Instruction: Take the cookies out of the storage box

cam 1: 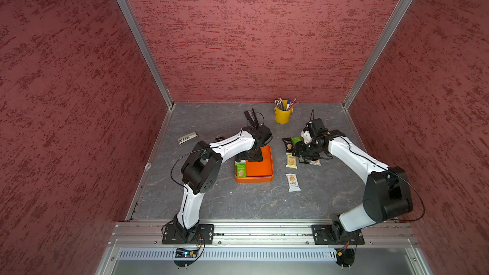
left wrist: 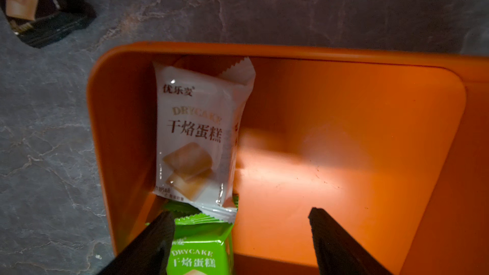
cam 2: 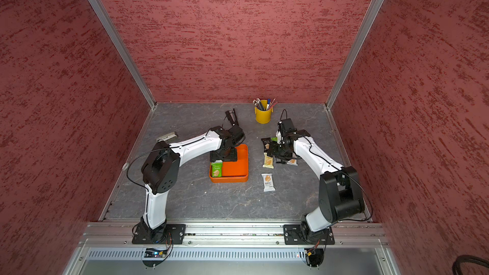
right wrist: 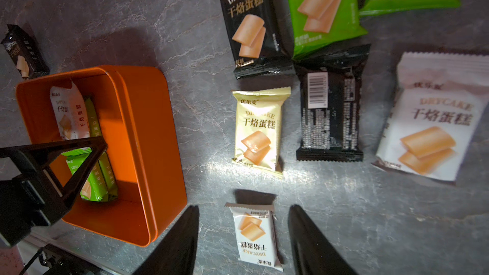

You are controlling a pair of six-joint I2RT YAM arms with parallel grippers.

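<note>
The orange storage box [cam 1: 258, 175] holds a white cookie packet [left wrist: 196, 127] and green packets [left wrist: 201, 242] along its left side. My left gripper hangs open over the box, just above these packets, with nothing between its fingers. My right gripper is over the table right of the box, fingers apart and empty, above loose packets: a cream one [right wrist: 258, 127], two dark ones, two green ones [right wrist: 321, 5] and a white one [right wrist: 428, 122]. Another white packet [right wrist: 253, 236] lies nearer the front.
A yellow pen holder [cam 1: 282, 114] stands at the back. A black stapler-like item [cam 1: 251, 118] lies behind the box, and a pale object [cam 1: 187, 137] at the left. A small dark packet [right wrist: 25, 51] lies outside the box. The front of the table is mostly clear.
</note>
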